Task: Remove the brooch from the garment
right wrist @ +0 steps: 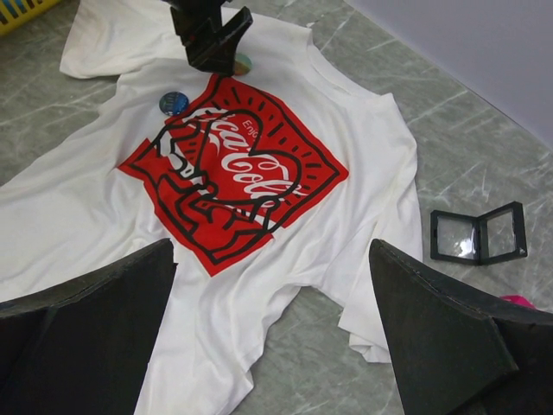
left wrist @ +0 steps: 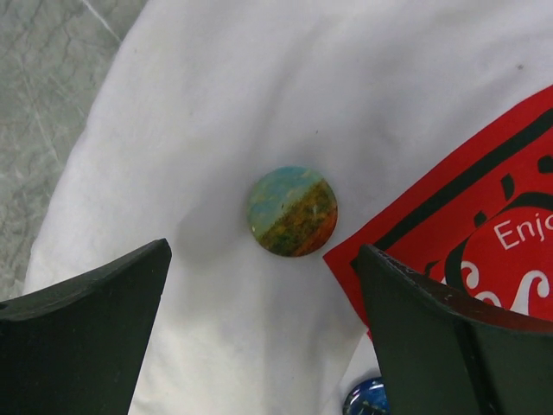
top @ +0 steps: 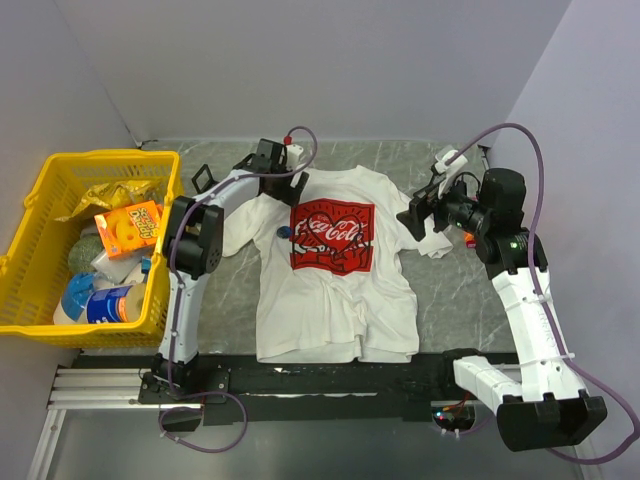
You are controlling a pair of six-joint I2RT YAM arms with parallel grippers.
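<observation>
A white T-shirt [top: 330,310] with a red printed panel [top: 345,238] lies flat on the table. In the left wrist view, a round green-and-brown brooch [left wrist: 293,212] sits on the cloth by a corner of the red panel. A second, blue round brooch [top: 284,232] lies at the panel's left edge. My left gripper [top: 292,187] is over the green-brown brooch, open, its two fingers [left wrist: 104,324] either side of it in view with nothing held. My right gripper [top: 420,218] stands open above the shirt's right sleeve, empty.
A yellow basket [top: 172,250] full of packages stands at the left. In the right wrist view, a black hinged frame [right wrist: 478,235] lies on the grey table beside the sleeve. Bare table [top: 225,310] shows left of the shirt's body.
</observation>
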